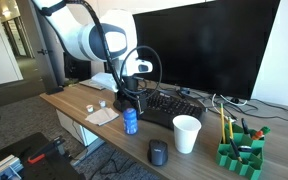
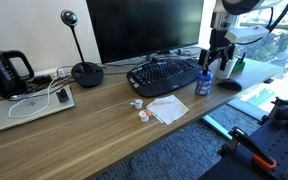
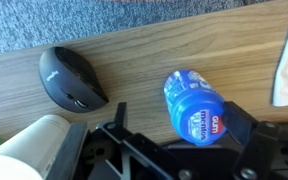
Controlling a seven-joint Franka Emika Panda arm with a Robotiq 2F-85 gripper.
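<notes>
A blue can (image 1: 131, 121) stands upright near the front of the wooden table, and its blue side (image 2: 203, 84) shows in the second exterior view. My gripper (image 1: 136, 98) is open above and around it. In the wrist view the can (image 3: 194, 105) lies between the spread fingers of the gripper. It sits close against the right finger (image 3: 239, 123), with a wide gap to the left finger (image 3: 114, 132). Whether the right finger touches it is hard to tell.
A black mouse (image 3: 72, 77) and a white cup (image 1: 186, 133) stand to the can's right in the first exterior view. Behind are a keyboard (image 2: 164, 72) and a monitor (image 1: 209, 42). A white napkin (image 2: 167, 108) lies on the other side. Farther right is a green pen holder (image 1: 241, 155).
</notes>
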